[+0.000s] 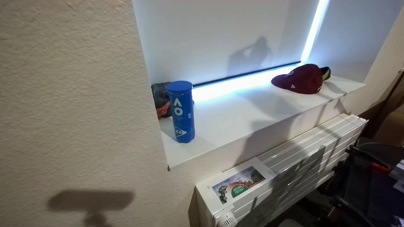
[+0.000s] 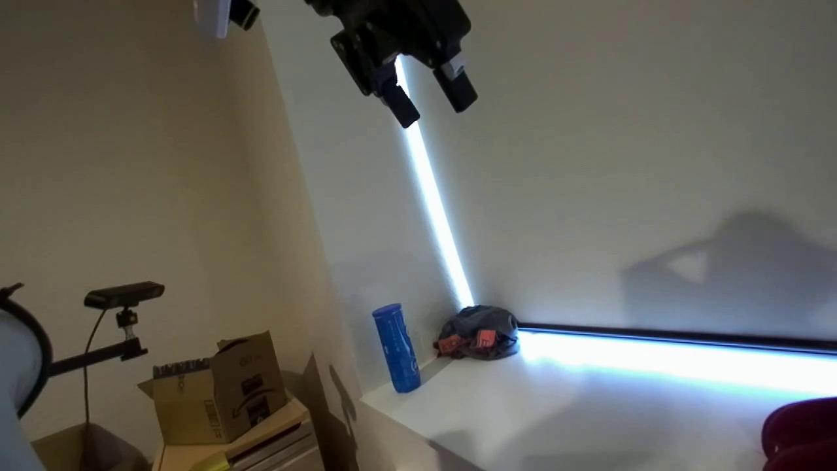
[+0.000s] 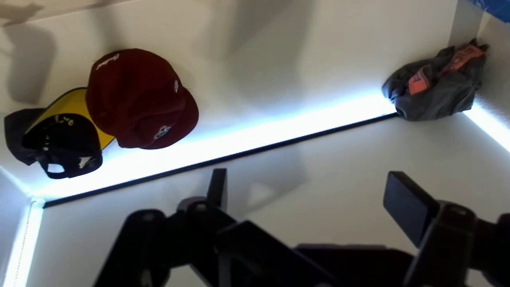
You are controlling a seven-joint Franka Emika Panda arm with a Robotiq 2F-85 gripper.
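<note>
My gripper (image 2: 433, 116) hangs high above the windowsill, its fingers spread and nothing between them. In the wrist view the two dark fingertips (image 3: 218, 189) stand wide apart in front of the pale blind. A maroon cap (image 3: 138, 98) rests on the sill, overlapping a black and yellow cap (image 3: 67, 138). Toward the sill's other end lies a crumpled dark grey cloth item with orange patches (image 3: 437, 83). Close to it a blue tube with a lid (image 1: 182, 113) stands upright, partly hiding the grey item in exterior view 1.
The white windowsill (image 1: 234, 113) is bare between the tube and the caps. A white radiator (image 1: 310, 140) runs below its front edge. Blind and side walls bound the sill. A cardboard box (image 2: 220, 392) sits on a cabinet beyond the wall corner.
</note>
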